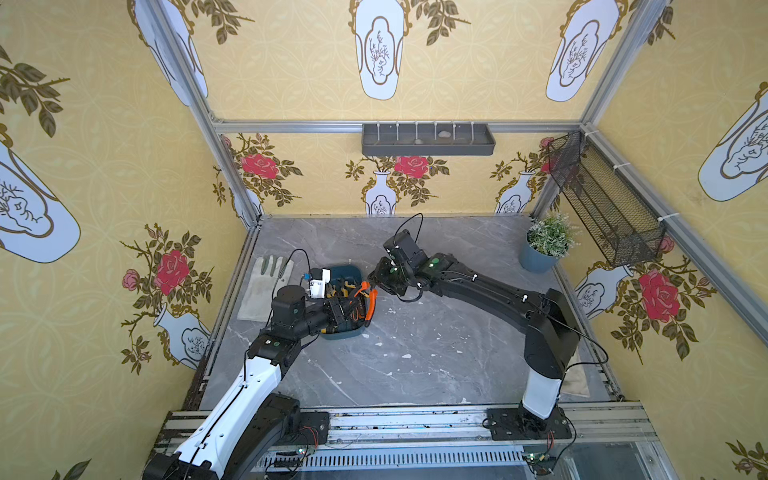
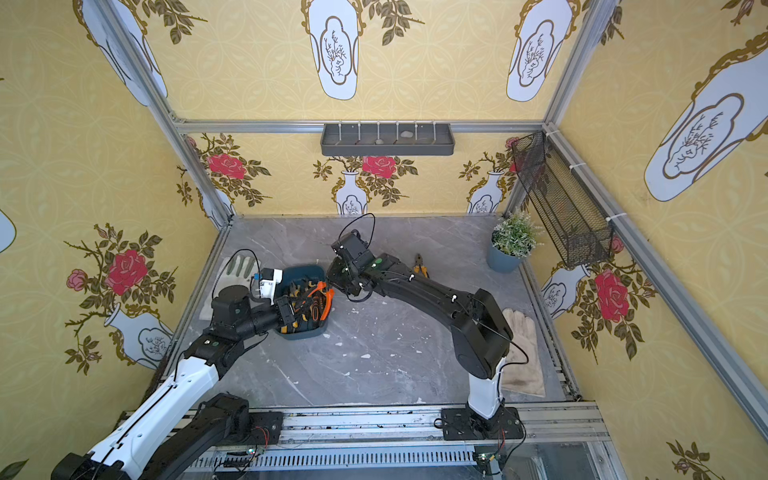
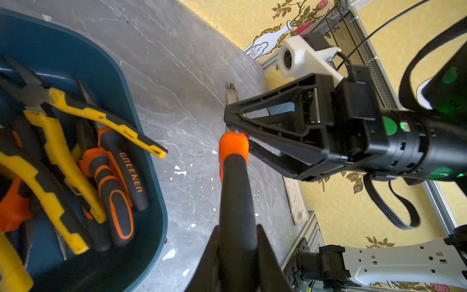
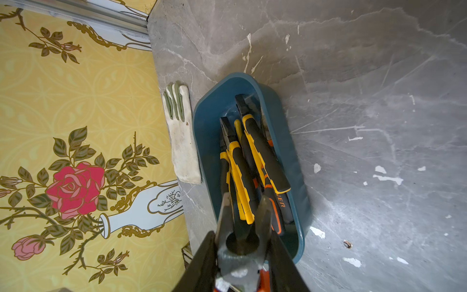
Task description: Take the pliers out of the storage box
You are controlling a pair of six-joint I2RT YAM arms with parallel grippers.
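Several yellow-black and orange-black pliers lie in the teal storage box. An orange-black pair of pliers is raised over the box's right edge. My left gripper is shut on one dark handle of it. My right gripper is at the pliers' head, above the box; in the right wrist view the grey metal head sits low between its blurred fingers, and I cannot tell whether they grip it.
A pale glove lies left of the box. Behind my right arm lies yellow pliers. A potted plant stands back right, another glove front right. The table between is largely clear.
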